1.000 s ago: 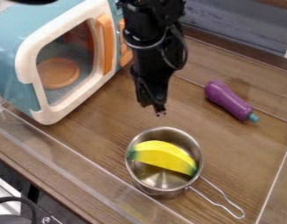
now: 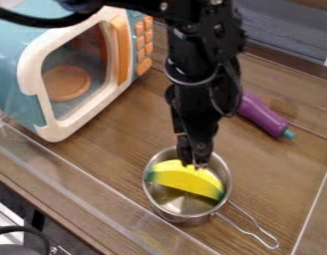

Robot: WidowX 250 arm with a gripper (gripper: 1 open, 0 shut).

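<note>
A steel pot [image 2: 179,209] with a long wire handle sits on the wooden counter, holding a yellow banana-like toy [image 2: 178,178] with green ends. My black gripper [image 2: 194,156] hangs point-down over the pot, its fingertips just at or above the toy's upper side; the dark fingers overlap in this view, with nothing seen held between them.
A toy microwave [image 2: 47,110] with its door window showing an orange disc stands at the upper left. A purple eggplant-like toy [image 2: 259,115] lies to the right, behind the arm. Bare counter [image 2: 113,149] lies between microwave and pot.
My gripper has moved down and toward the front, from above the counter behind the pot to over the yellow toy. The pot and toys look unmoved.
</note>
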